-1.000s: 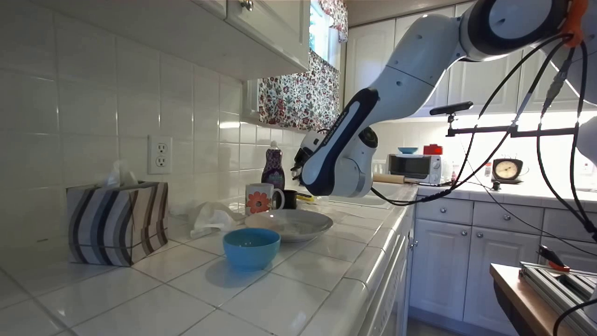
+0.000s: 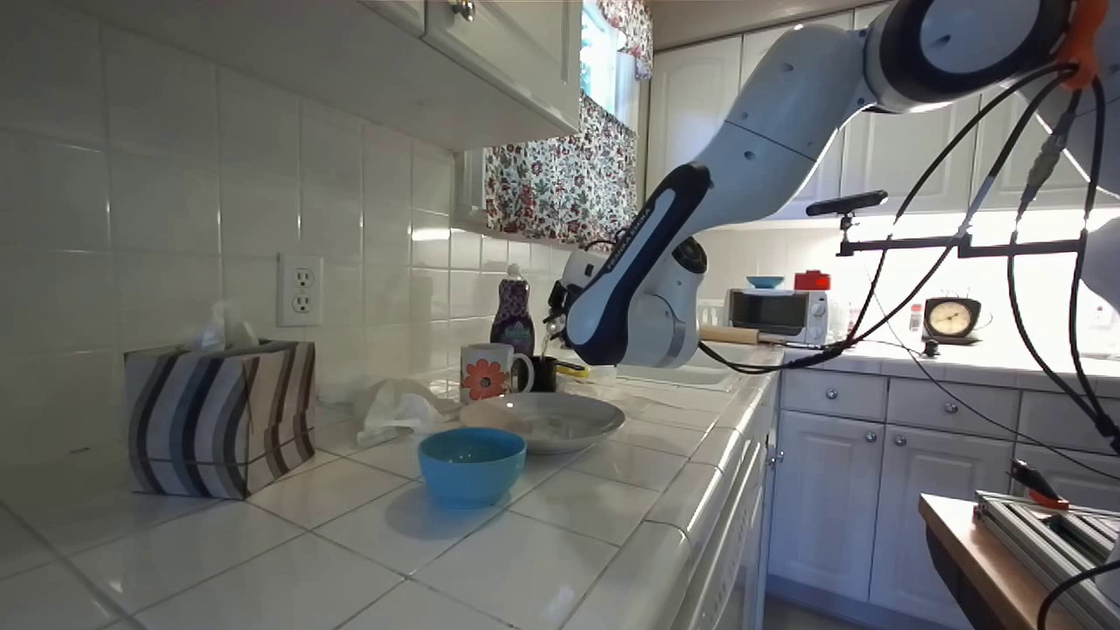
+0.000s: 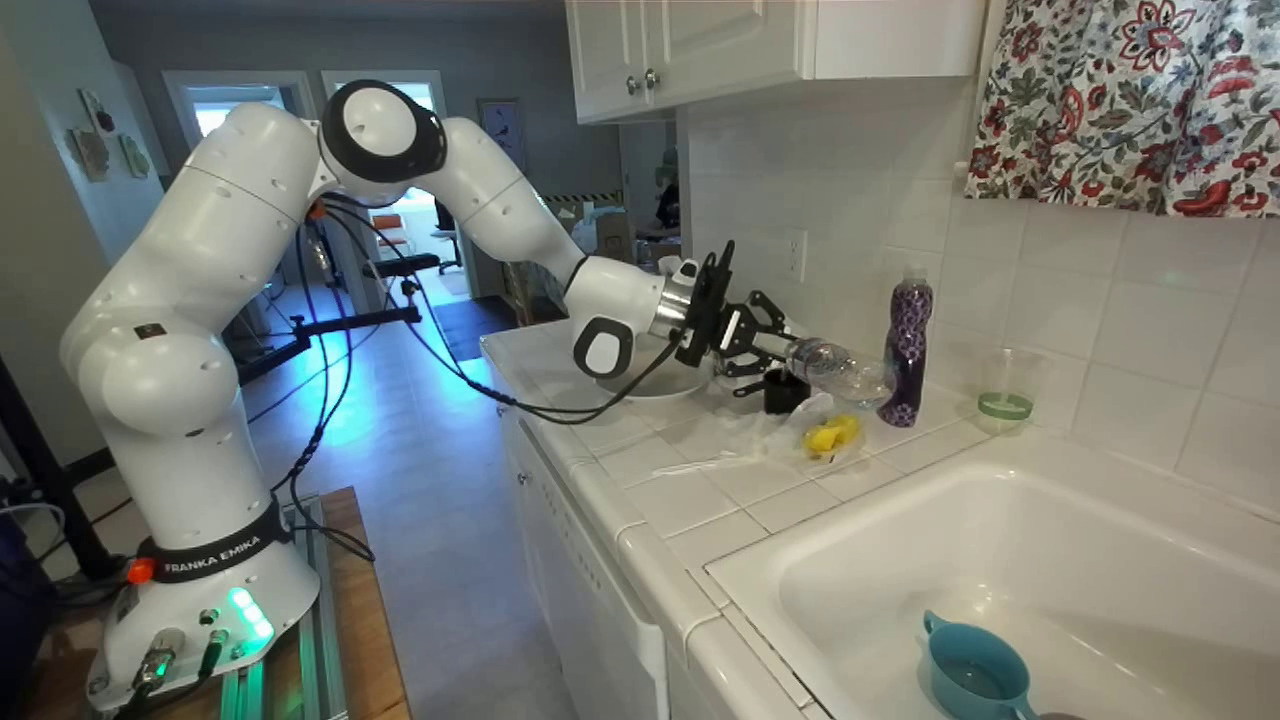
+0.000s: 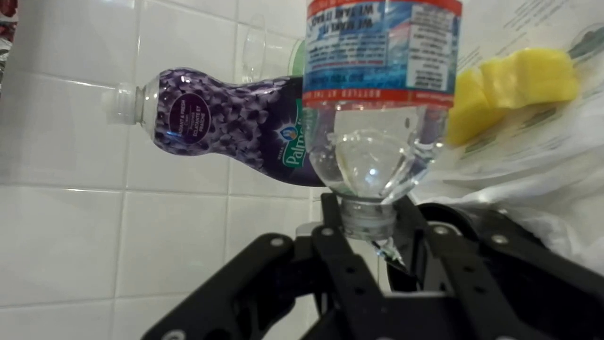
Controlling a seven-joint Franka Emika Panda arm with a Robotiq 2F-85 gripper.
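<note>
My gripper is shut on the neck of a clear plastic water bottle (image 4: 376, 54) with a blue and red label. In exterior view 2 the bottle (image 3: 846, 372) lies nearly sideways in the air, its body pointing away from the gripper (image 3: 780, 344). No cap shows on the neck. A clear, glinting streak, seemingly liquid, hangs by the bottle's mouth in the wrist view. Just below stands a black cup (image 3: 786, 392), partly hidden by the fingers in the wrist view; its inside cannot be seen.
A purple dish-soap bottle (image 3: 908, 348) stands by the wall, near a clear cup (image 3: 1008, 386). Plastic wrap with a yellow item (image 3: 830, 434) lies beside the black cup. A flower mug (image 2: 488, 373), grey plate (image 2: 542, 420), blue bowl (image 2: 472, 467) and tissue box (image 2: 220, 420) occupy the counter.
Slight turning of my gripper shows in exterior view 1. A clear streak now appears below it, above the black cup, where none showed a second ago.
</note>
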